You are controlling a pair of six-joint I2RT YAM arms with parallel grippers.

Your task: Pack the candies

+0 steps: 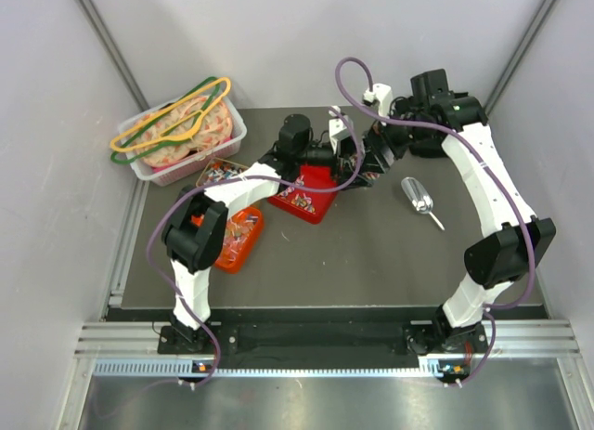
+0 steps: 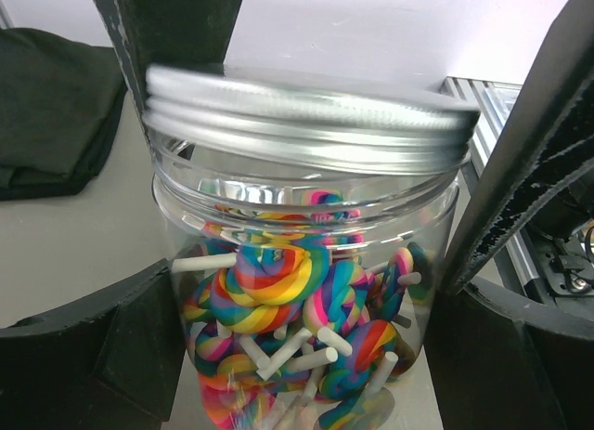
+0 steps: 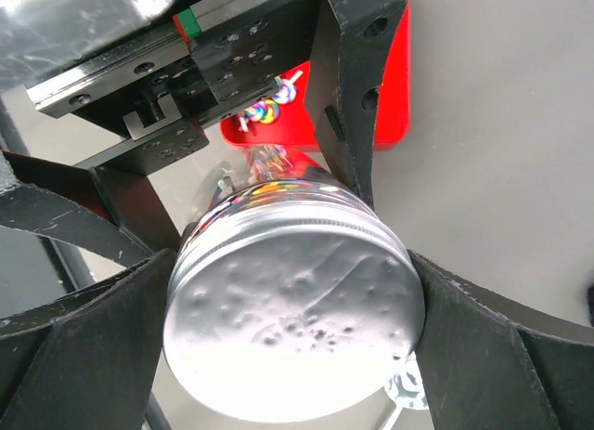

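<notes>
A clear jar (image 2: pixel 306 212) of rainbow lollipops (image 2: pixel 278 281) has its silver lid (image 2: pixel 316 123) on top. Around the jar's body stands my left gripper, one finger to each side, fingers wide. Across the lid is my right gripper, also wide open, its fingers beside the rim; whether they press on it is hard to tell. From above, both grippers meet near the back middle and hide most of the jar. A red tray (image 1: pixel 316 208) with rainbow lollipops lies partly under the left arm, and an orange tray (image 1: pixel 238 256) of candies sits nearer the front.
A metal scoop (image 1: pixel 418 196) lies on the table to the right. At the back left, a white basket (image 1: pixel 167 175) is topped with yellow and green hangers. Dark cloth rests at the back right. The front middle of the table is bare.
</notes>
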